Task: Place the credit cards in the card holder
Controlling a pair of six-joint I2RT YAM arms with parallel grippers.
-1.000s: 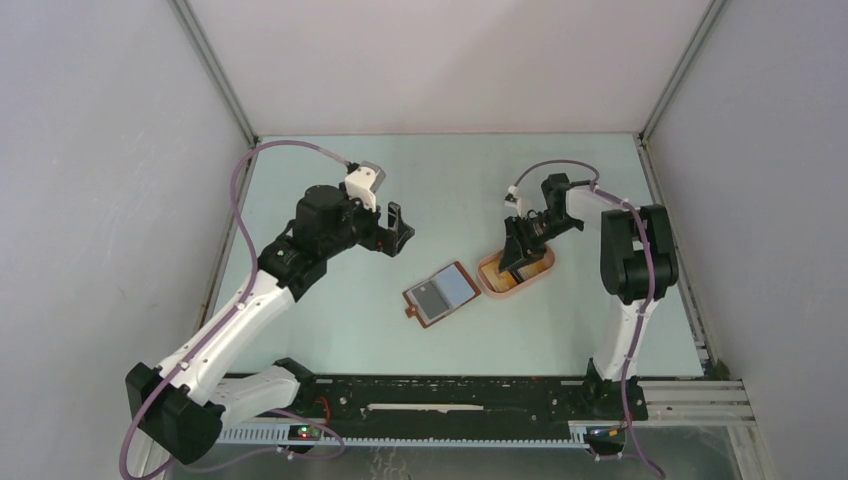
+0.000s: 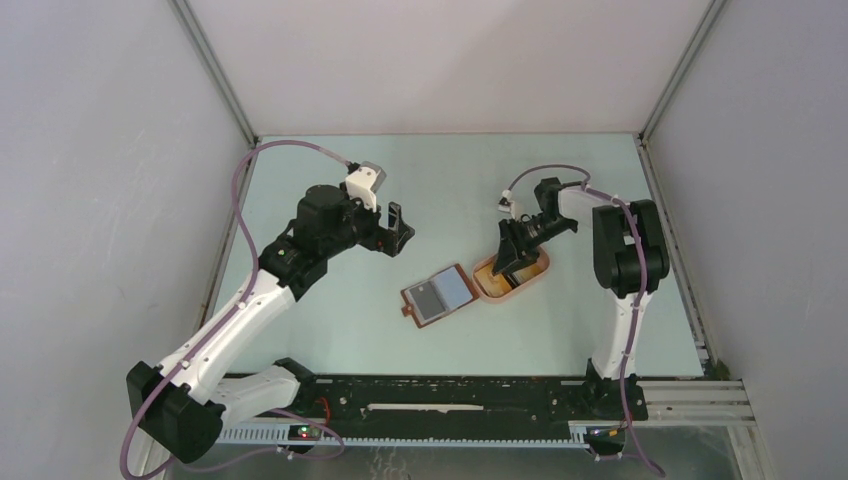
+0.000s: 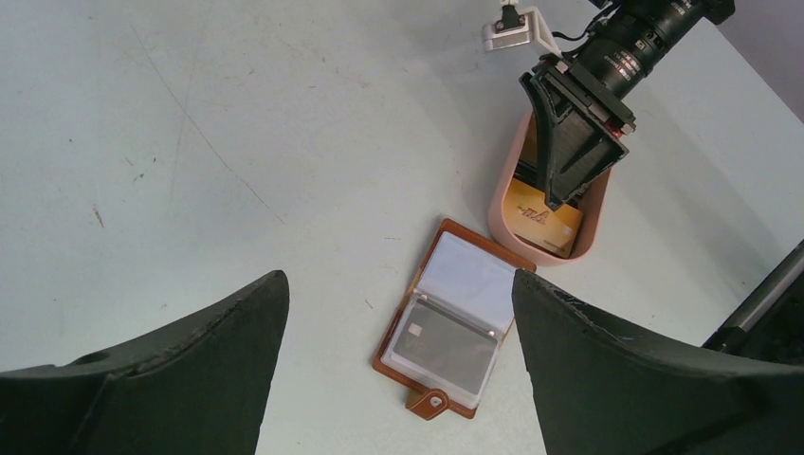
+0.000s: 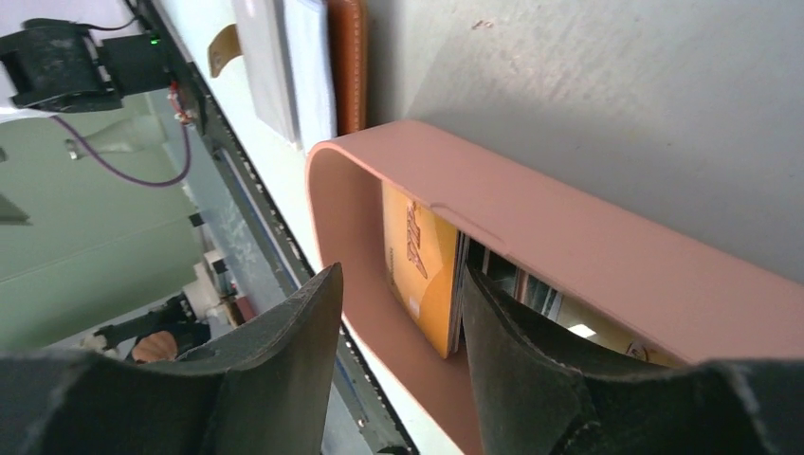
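A pink oval tray (image 2: 545, 272) holds several cards; an orange card (image 4: 422, 261) stands at its near-left end in the right wrist view, with darker cards (image 4: 507, 277) behind it. My right gripper reaches into the tray with its fingers apart. The right-hand finger (image 4: 479, 313) is at the orange card's edge, the other finger at the tray's end wall. Beside the tray, the brown card holder (image 3: 444, 346) lies open, with a white panel and a grey windowed pocket. My left gripper (image 2: 402, 232) is open and empty above the table, up and left of the holder.
The tray's end almost meets the holder's upper right corner. Bare table (image 2: 480, 180) spreads behind and to the left, and a clear strip lies in front. A dark rail (image 2: 440, 400) borders the front edge.
The tray has shifted slightly left with my right gripper in it, and the holder has moved a touch left too. My left arm has stayed still.
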